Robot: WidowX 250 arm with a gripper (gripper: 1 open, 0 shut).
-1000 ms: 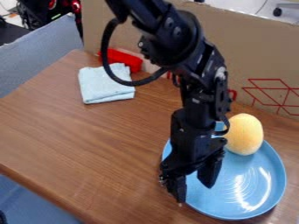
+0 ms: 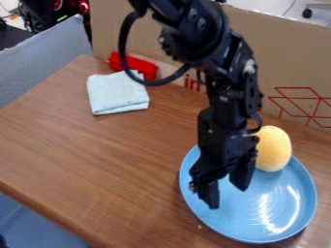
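My black gripper (image 2: pixel 222 184) is low over the blue plate (image 2: pixel 269 215) on the right of the table, its two fingers apart, with nothing visible between them. A yellow rounded object (image 2: pixel 273 147) rests at the back of the plate, just right of and behind the gripper, partly hidden by the arm.
A folded pale cloth (image 2: pixel 116 93) and a red object (image 2: pixel 132 64) lie at the back left of the wooden table (image 2: pixel 91 165). A cardboard panel stands along the back. The left and middle of the table are otherwise clear.
My gripper has risen slightly and shifted a little to the right over the plate. The plate and the other objects look unmoved.
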